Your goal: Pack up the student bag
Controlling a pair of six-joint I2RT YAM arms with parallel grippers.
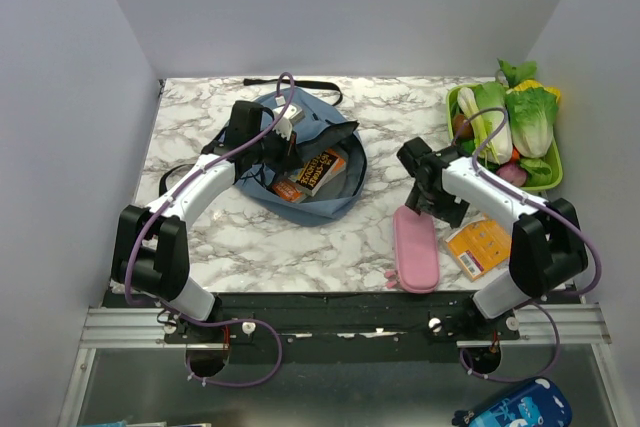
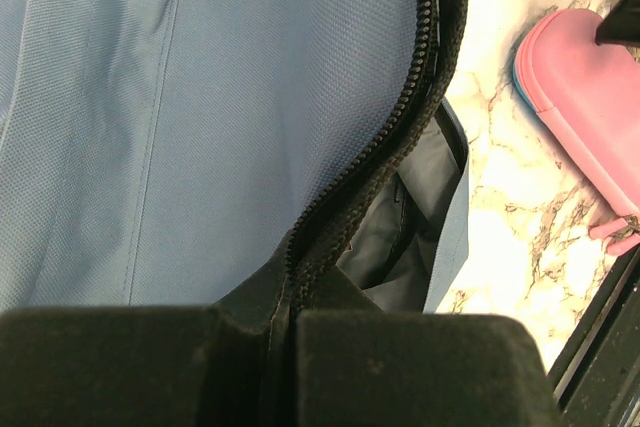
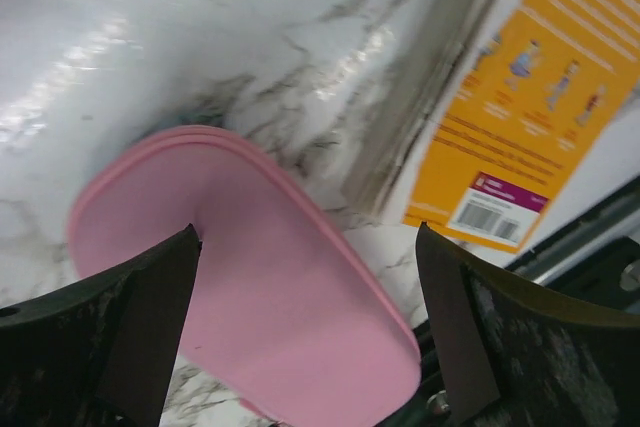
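Observation:
On the left half of the table lies the blue-grey student bag [image 1: 322, 209], its mouth held apart, with a dark book [image 1: 322, 169] and an orange item [image 1: 288, 191] inside. My left gripper is shut on the black zipper edge [image 2: 378, 152] of the bag's opening. To the right of the bag, a pink pencil case [image 1: 416, 252] lies flat on the table. Above its far end hovers my right gripper, fingers apart and nothing held. An orange book [image 1: 479, 247] rests to the right of the case.
A green basket [image 1: 553, 169] of vegetables fills the back right corner. At the lower right, off the table's front, sits a blue patterned pouch [image 1: 520, 407]. Bare marble [image 1: 385, 107] separates bag and basket.

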